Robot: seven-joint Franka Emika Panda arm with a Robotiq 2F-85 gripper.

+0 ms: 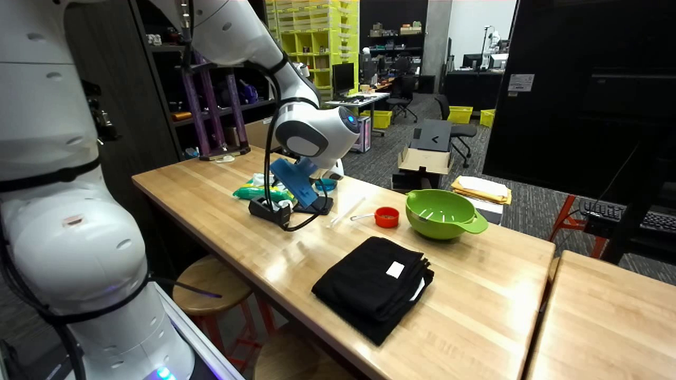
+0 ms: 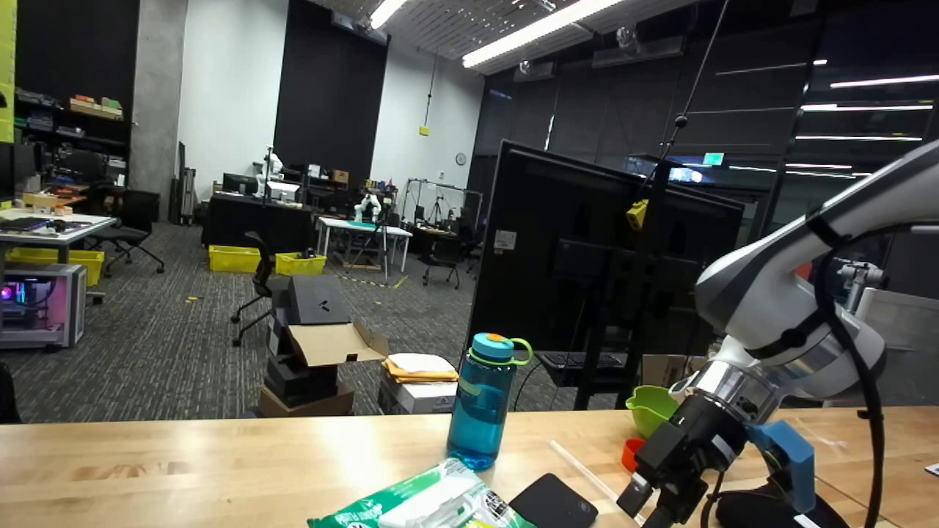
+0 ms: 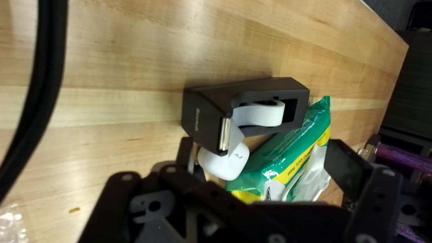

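Observation:
My gripper stands open in the wrist view, its two fingers wide apart with nothing clasped between them. In front of the fingers lies a black tape dispenser with a white roll. A small white rounded case sits against the dispenser's near end, close to the left finger. Beside them is a green and yellow wipes packet, partly hidden by the gripper. In exterior view 1 the blue part on the arm hides the fingertips, which hang over the far left of the table.
A blue bottle and a flat black item stand near the gripper. Further right are a red measuring cup, a green colander and folded black cloth. The table's front right corner is bare.

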